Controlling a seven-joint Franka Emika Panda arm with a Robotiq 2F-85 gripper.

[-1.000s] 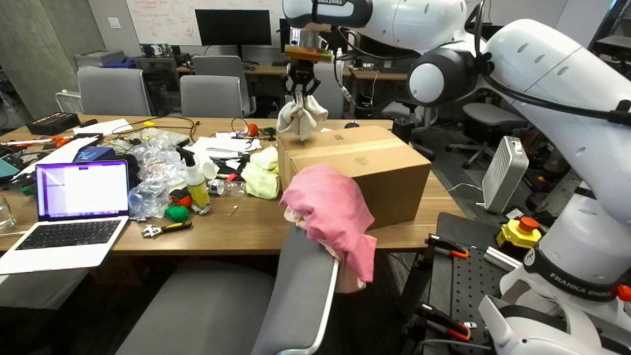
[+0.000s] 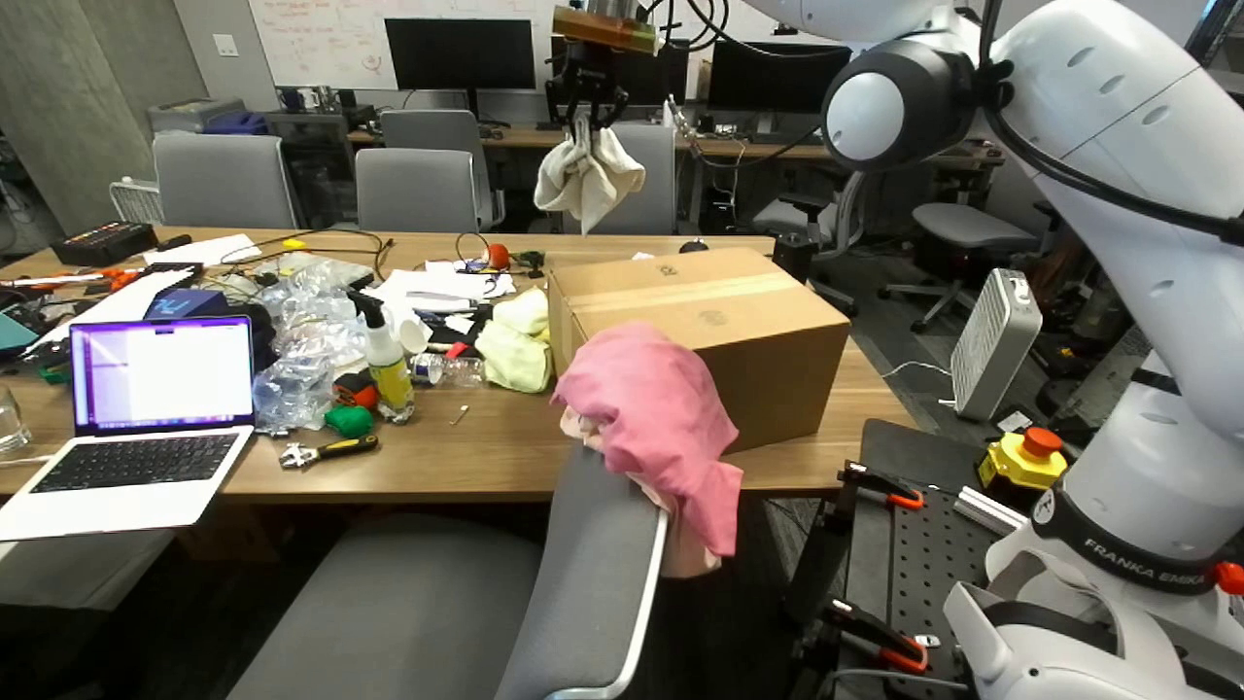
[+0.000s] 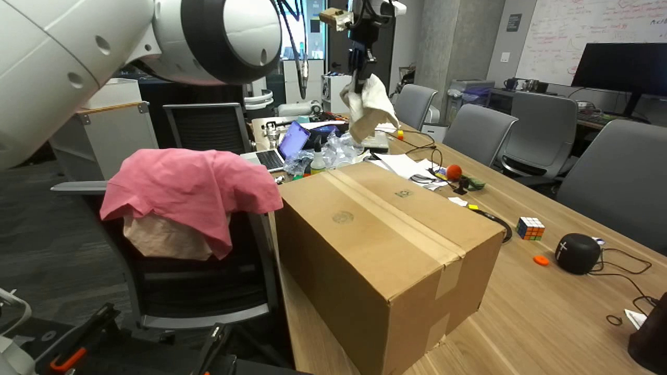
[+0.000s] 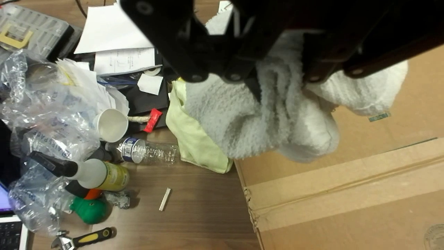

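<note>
A whitish cloth [image 2: 590,175] hangs in the air with my gripper [image 2: 586,117] shut on its upper part. In the second exterior view the cloth [image 3: 370,109] dangles from the gripper [image 3: 359,84], beyond the cardboard box [image 3: 381,219] and higher than its top. The wrist view has the bunched cloth [image 4: 266,121] below the dark fingers, its folds covering part of the box and the table. On the chair back lies a pink cloth [image 2: 653,408]. A pale yellow-green cloth [image 2: 519,344] rests on the table left of the box.
The closed box takes up the table's right part. To its left are a spray bottle [image 2: 388,364], a plastic bottle [image 4: 145,150], bubble wrap [image 2: 309,332], a wrench [image 2: 328,451] and an open laptop [image 2: 163,397]. Bare wood shows along the front edge.
The gripper has risen, carrying the whitish cloth up and slightly left, away from the box top. The arm has lifted with it; the things on the table look unmoved.
</note>
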